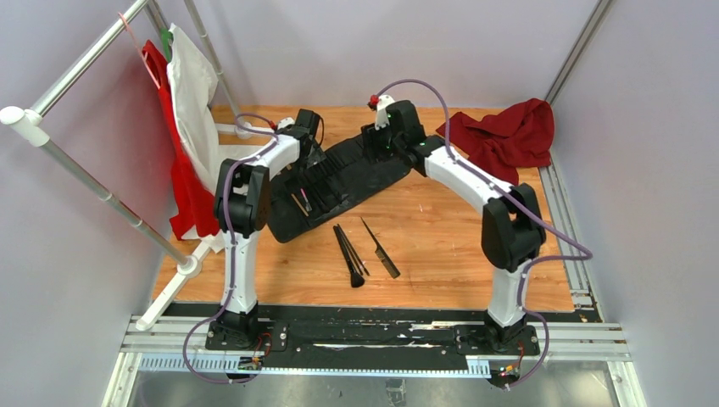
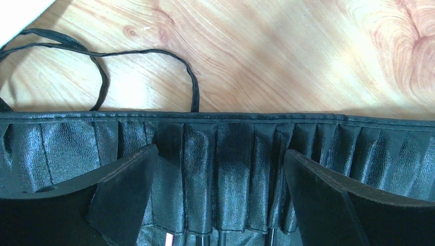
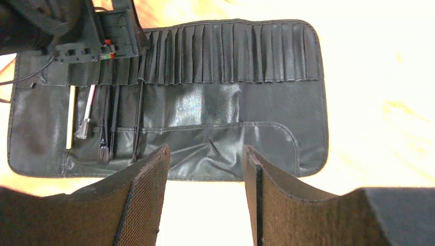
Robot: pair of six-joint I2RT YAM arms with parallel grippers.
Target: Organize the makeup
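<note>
The black brush roll (image 1: 292,225) lies spread at the back of the table. Several tools sit in its pockets, among them a pale-handled stick (image 3: 71,115), a small pink-and-white brush (image 3: 88,110) and dark brushes (image 3: 104,128). My left gripper is over the row of pockets, fingers wide apart and pocket fabric visible between them. Over the roll's right end in the top view, my right gripper stands open and empty. Nearer the front lie a thick black brush (image 1: 351,267), thin brushes (image 1: 356,253) and a black comb (image 1: 387,261).
A dark red cloth (image 1: 509,140) lies crumpled at the back right. On the left stands a white rack (image 1: 110,199) with hanging clothes (image 1: 191,102). The roll's tie cord (image 2: 154,51) trails behind it. Bare table spreads across the front right.
</note>
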